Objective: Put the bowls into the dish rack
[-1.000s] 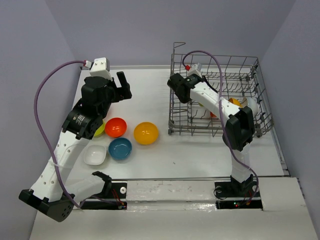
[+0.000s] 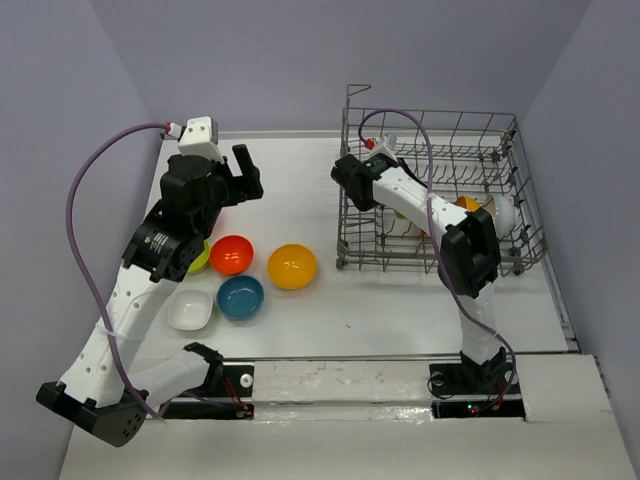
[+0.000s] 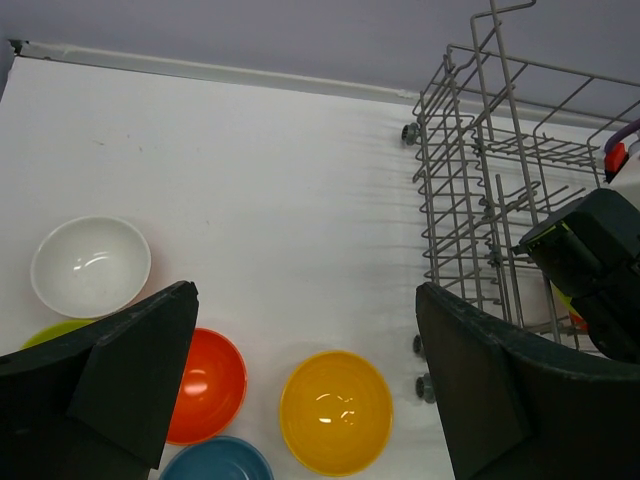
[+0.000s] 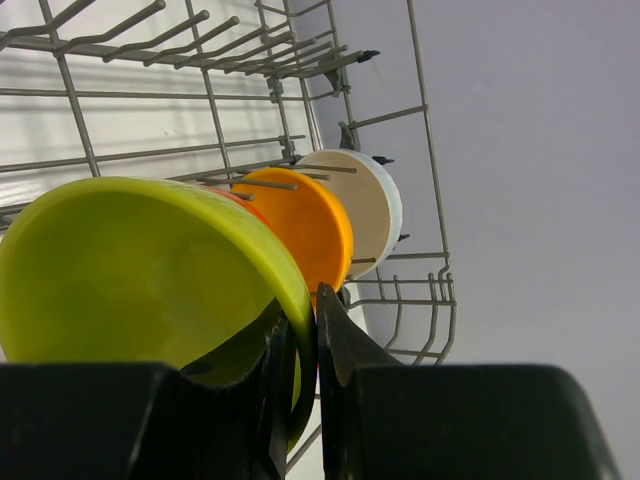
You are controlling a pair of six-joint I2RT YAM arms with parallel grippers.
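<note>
The dish rack (image 2: 440, 262) stands on the right, holding white (image 4: 370, 200) and orange (image 4: 315, 235) bowls and a red one mostly hidden. My right gripper is inside the rack, shut on the rim of a lime-green bowl (image 4: 130, 270). My left gripper (image 2: 245, 170) hangs open over the left of the counter, nothing between its fingers. Below it and nearer lie a red bowl (image 2: 232, 253), a yellow bowl (image 2: 292, 266), a blue bowl (image 2: 241, 297), a white bowl (image 2: 190, 310) and a partly hidden lime bowl (image 2: 197, 260). Another white bowl (image 3: 90, 265) shows in the left wrist view.
The counter (image 2: 300, 190) is clear left of the rack at the back and in front of the rack. Grey walls (image 2: 580, 150) enclose the back and both sides; the right arm reaches over the rack's front.
The right arm and its cable have shifted slightly in the top view over the last second. The left arm and the loose bowls look unchanged.
</note>
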